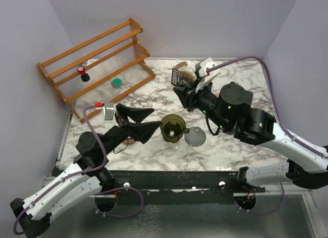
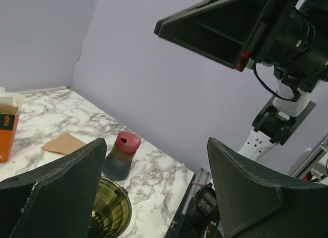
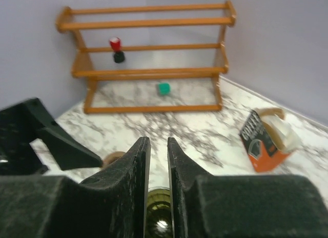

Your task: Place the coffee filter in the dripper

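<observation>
The olive-green glass dripper (image 1: 173,126) stands mid-table, beside a grey ribbed cone (image 1: 195,136); a brown paper filter (image 2: 64,144) lies on the marble in the left wrist view. My left gripper (image 1: 147,122) hovers just left of the dripper, its fingers apart with nothing visible between them. My right gripper (image 1: 182,97) is above and behind the dripper; in the right wrist view its fingertips are close together with a narrow gap, and whether it holds anything is unclear.
A coffee box (image 1: 182,74) stands at the back. A wooden rack (image 1: 92,61) with small items fills the back left. The right rear of the marble table is mostly clear; the walls close in on three sides.
</observation>
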